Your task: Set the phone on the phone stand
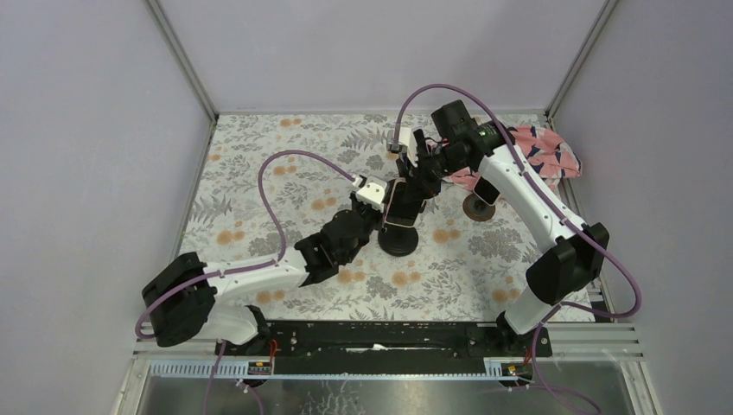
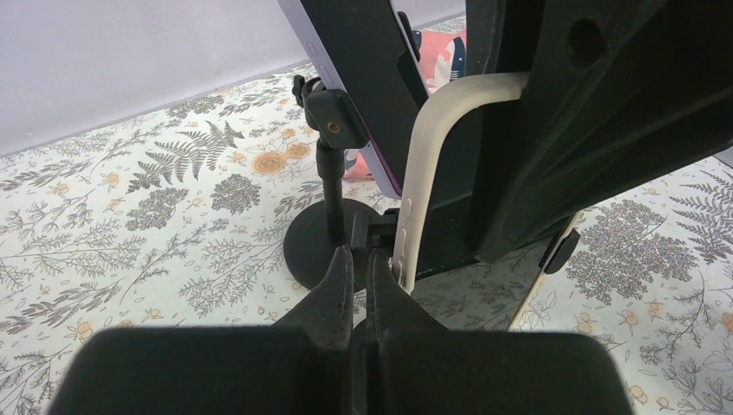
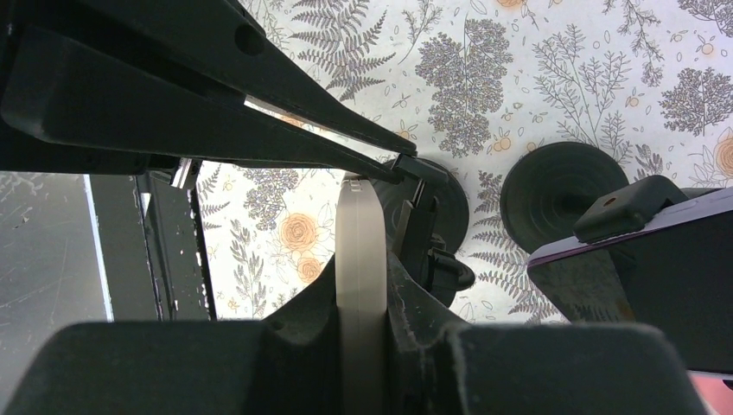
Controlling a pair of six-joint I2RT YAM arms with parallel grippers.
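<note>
A phone with a pale frame (image 2: 415, 190) sits at a black stand with a round base (image 1: 398, 242) in the middle of the table. My left gripper is shut on the stand's holder at the phone's lower left. My right gripper comes from the back right and is shut on the phone's pale edge, with the dark fingers of the left arm just beside it. The phone's upper part is partly hidden by the grippers.
A second stand holds a purple phone (image 3: 640, 277) behind. Another stand with a phone (image 1: 486, 190) is at the right, by a pink patterned cloth (image 1: 544, 151). The table's left half is clear.
</note>
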